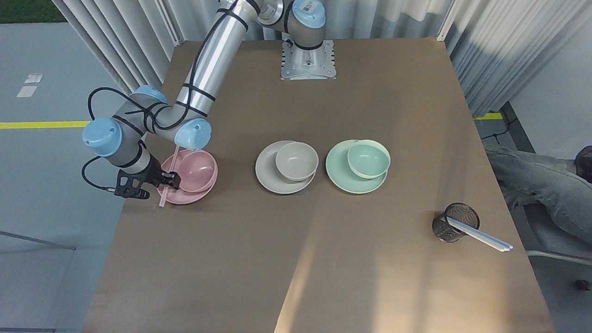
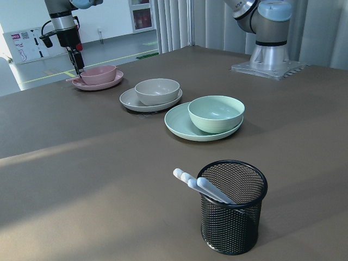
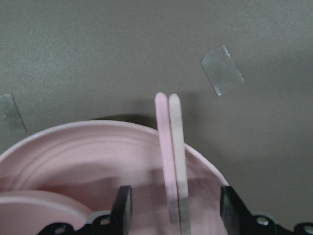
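A pair of pale pink chopsticks (image 3: pixel 167 142) (image 1: pixel 164 195) rests across a pink plate (image 3: pixel 107 152) (image 1: pixel 187 200), beside a pink bowl (image 3: pixel 29 215) (image 1: pixel 197 169) that sits on that plate. My gripper (image 1: pixel 169 180) hangs low over the plate, open, its fingers apart on either side of the chopsticks, with the bowl at the left in the wrist view. The camera left view shows it small at the far left, by the pink dishes.
White (image 1: pixel 297 161) and mint (image 1: pixel 368 160) bowls on matching plates stand mid-table. A black mesh holder (image 1: pixel 444 227) with light chopsticks (image 1: pixel 480 235) stands front right. The table (image 1: pixel 249 261) is otherwise clear in front; pieces of clear tape (image 3: pixel 222 71) show near the pink plate.
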